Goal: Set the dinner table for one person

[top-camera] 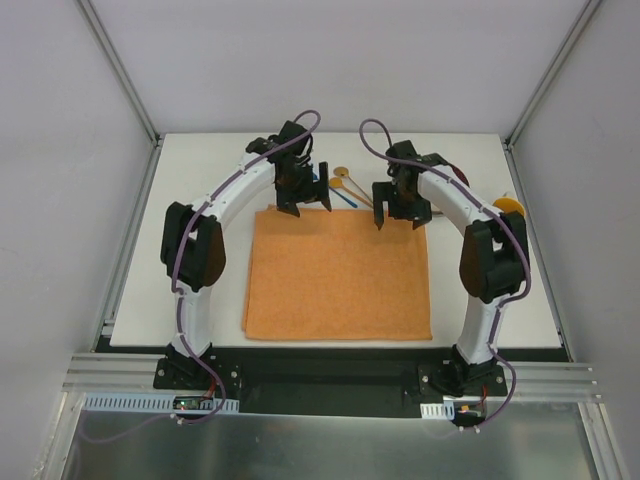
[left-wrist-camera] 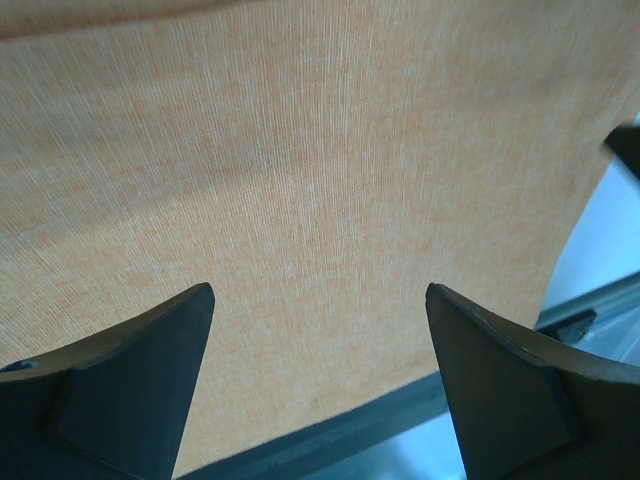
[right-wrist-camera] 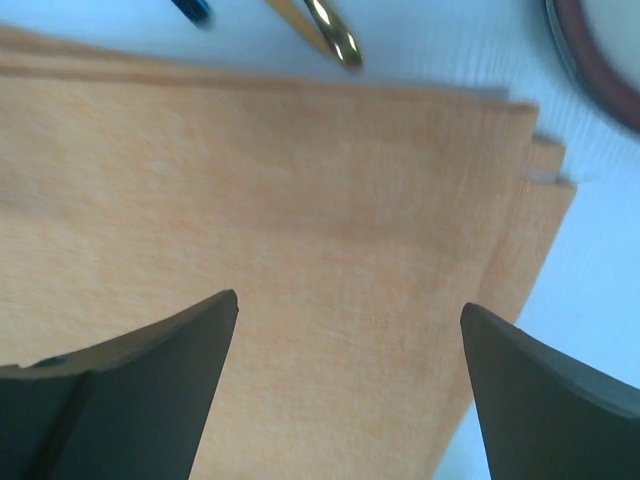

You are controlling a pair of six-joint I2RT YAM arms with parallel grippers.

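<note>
The orange cloth (top-camera: 340,280) is spread flat over the front middle of the white table. My left gripper (top-camera: 308,208) stands wide open over its back edge; in the left wrist view only cloth (left-wrist-camera: 320,200) and the table's front edge show between the fingers. Over the cloth's back right corner is my right gripper (top-camera: 401,222), also open and empty. Stacked layer edges of cloth (right-wrist-camera: 520,200) show there in the right wrist view. A blue-handled fork (top-camera: 344,198) and two spoons (top-camera: 341,171) lie behind the cloth, the fork partly covered by my left gripper.
A dark-red-rimmed plate (right-wrist-camera: 585,50) sits at the back right, mostly behind my right arm in the top view. Right of it is a yellow-orange cup (top-camera: 509,205), partly hidden. The table's left side (top-camera: 160,290) is clear.
</note>
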